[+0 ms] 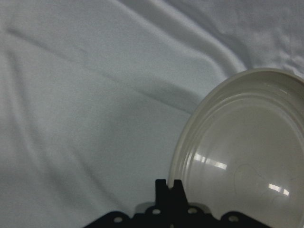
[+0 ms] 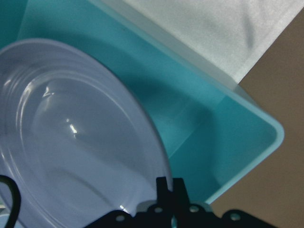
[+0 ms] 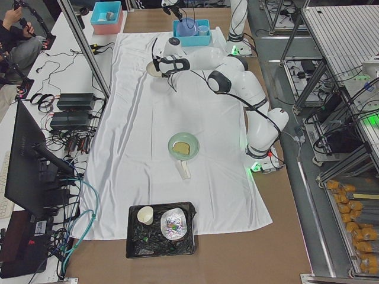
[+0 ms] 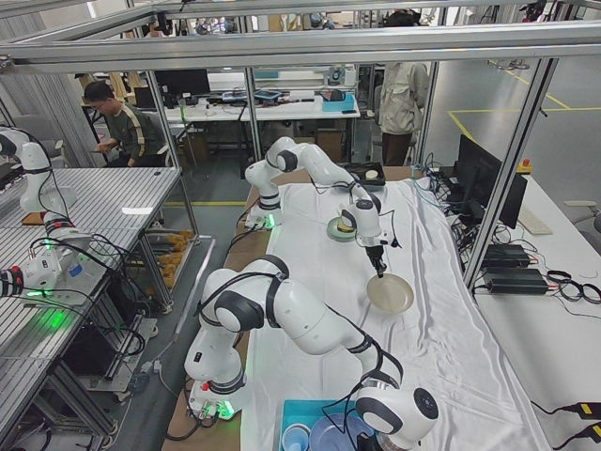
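Note:
A beige plate (image 4: pixel 390 293) is held just above the white cloth; my left gripper is at its rim, fingers close together, with the rim between them. A blue plate (image 2: pixel 76 123) is held up at a light-blue bin (image 2: pixel 237 137), its rim in my right gripper, whose fingers are closed on it. A light-blue cup (image 3: pixel 202 30) is also in the bin.
A green plate (image 3: pixel 183 137) with a yellow item and a pale utensil below it lies mid-cloth. A black tray (image 3: pixel 160 248) with a cup and foil dish is at the far end. The cloth's middle is otherwise largely clear.

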